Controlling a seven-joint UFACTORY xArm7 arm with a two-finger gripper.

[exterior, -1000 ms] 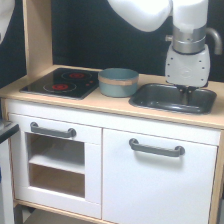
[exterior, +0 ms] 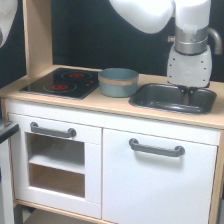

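A blue-grey pot (exterior: 118,88) with a brownish mark on its side sits on the wooden counter, between the hob and the sink. Over at the right, the white robot hand points straight down above the dark sink (exterior: 150,96). Its gripper (exterior: 187,90) is small and dark against the basin, so how its fingers stand is unclear. No object shows at the fingertips. A gap separates the pot from the hand.
The black hob (exterior: 62,83) with red rings lies left of the pot. A grey faucet (exterior: 214,38) rises behind the hand. Below are a cabinet door (exterior: 155,190) and an oven door (exterior: 52,150), both with grey handles. Bare counter runs along the front.
The robot hand has shifted very slightly to the right above the sink. The pot and the doors stand as before.
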